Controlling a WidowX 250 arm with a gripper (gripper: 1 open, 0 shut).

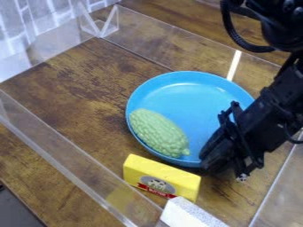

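A blue plate (207, 99) rests on the wooden table, holding a green bitter melon (158, 129) on its left side. The black gripper (213, 155) is low at the plate's right lower rim, reaching in from the right; its fingertips are dark and crowded together, so their state is unclear. A yellow box (159, 176) lies just below the plate.
A white object (187, 215) sits at the bottom edge below the yellow box. Clear plastic walls border the wooden surface (71, 89), whose left part is free. A white strip lies behind the plate at upper right.
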